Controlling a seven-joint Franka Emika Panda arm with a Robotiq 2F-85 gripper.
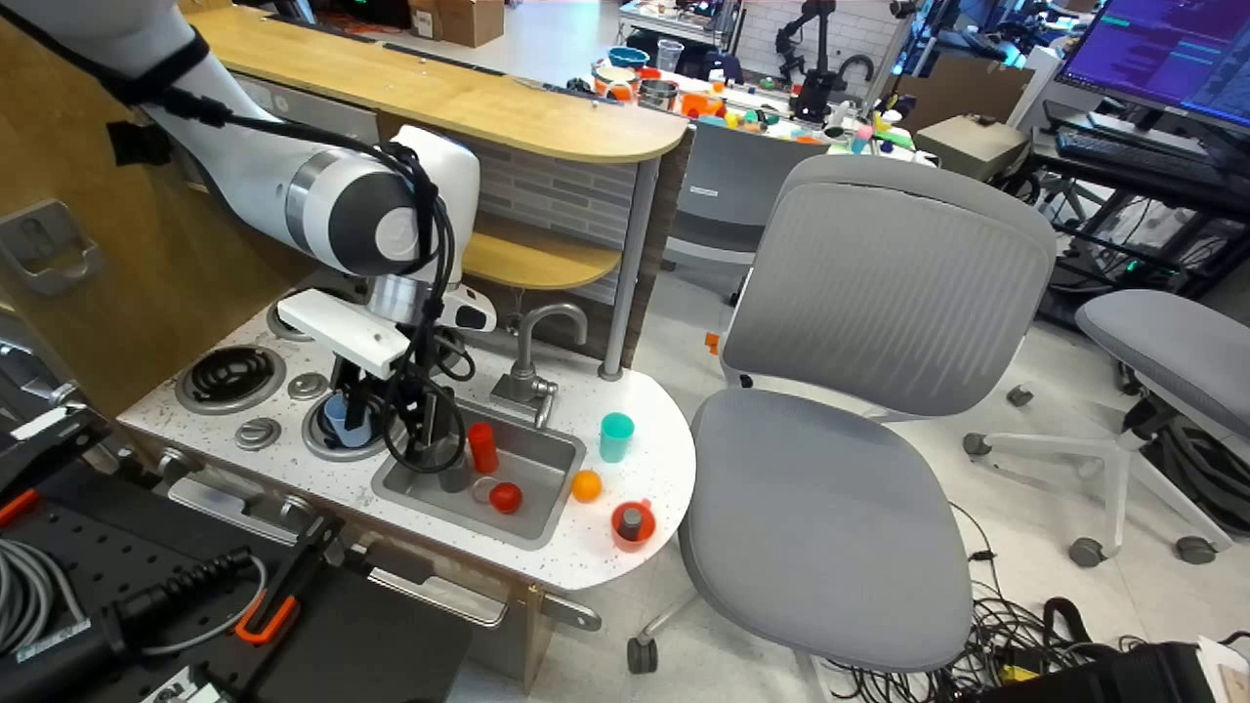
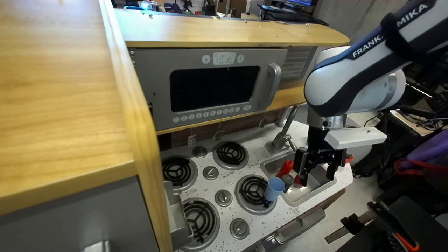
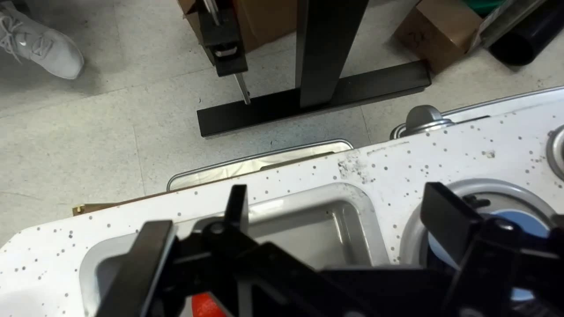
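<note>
In the second exterior view my gripper is open over the sink, its fingers pointing down and spread apart. Nothing shows between them. A light blue cup stands on the front right burner, partly behind the gripper in the first exterior view. The wrist view has this blue cup at the right, partly covered by a finger. Inside the sink are a red cup, a dark grey cup and a red tomato-like ball.
Right of the sink stand a teal cup, an orange ball and a red cup with something dark inside. The faucet rises behind the sink. A microwave and shelf stand behind the burners.
</note>
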